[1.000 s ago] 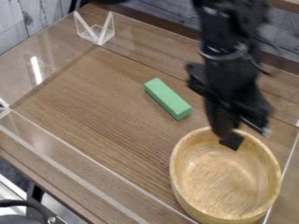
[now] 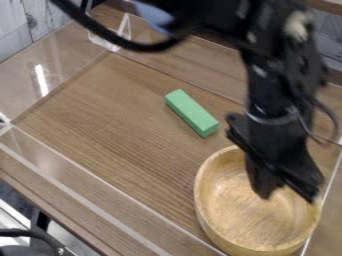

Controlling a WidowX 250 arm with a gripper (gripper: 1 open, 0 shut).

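My gripper (image 2: 274,155) is low at the right, a blurred black shape over the back part of a round tan bowl (image 2: 234,225). It looks shut, and I see nothing held in it. A green block (image 2: 191,112) lies on the wooden table (image 2: 94,140), left of the gripper and behind the bowl.
The left and middle of the table are bare wood. A blurred blue part of the arm (image 2: 150,15) crosses the top. Dark cables (image 2: 34,240) lie at the lower left edge.
The gripper has moved down and slightly right, further over the bowl. The bowl and green block look unmoved.
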